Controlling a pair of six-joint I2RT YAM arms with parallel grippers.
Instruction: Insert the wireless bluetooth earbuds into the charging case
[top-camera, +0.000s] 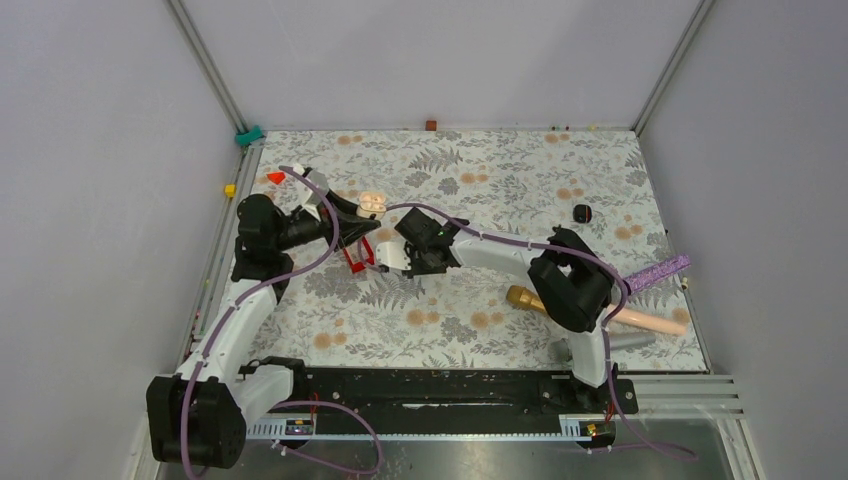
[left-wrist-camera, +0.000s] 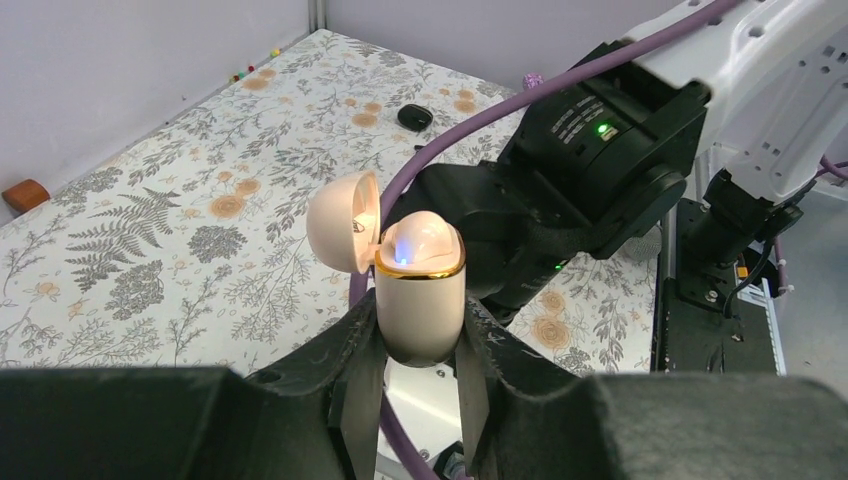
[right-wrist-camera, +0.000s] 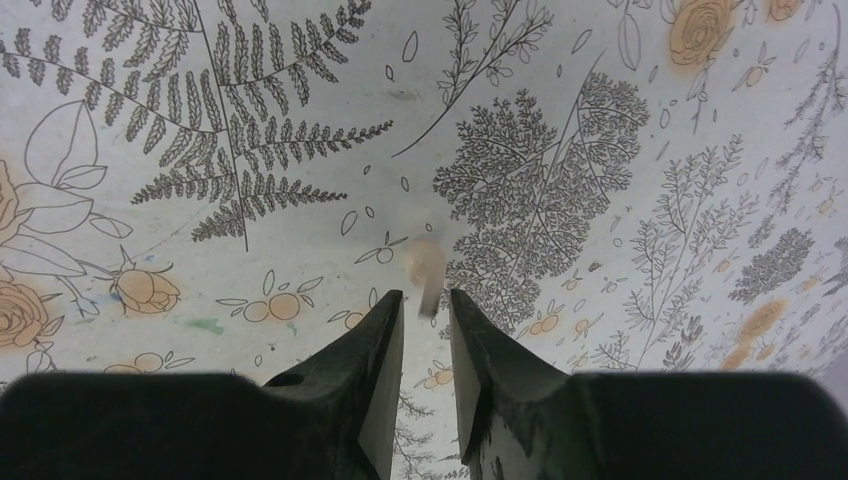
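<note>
The open charging case (top-camera: 371, 203) is held in my left gripper, which is shut on it; in the left wrist view its lid (left-wrist-camera: 335, 230) stands up beside the body (left-wrist-camera: 420, 310), and a blue light glows inside. My right gripper points down over the patterned tabletop, its fingers a short gap apart. A small pale, blurred thing (right-wrist-camera: 425, 265) shows beyond the fingertips; I cannot tell whether it is held.
Red pieces (top-camera: 360, 265) lie under the left arm. A dark mouse (top-camera: 582, 213) is at the right, near a purple roll (top-camera: 655, 273) and several cylinders (top-camera: 645, 320). The back of the table is mostly clear.
</note>
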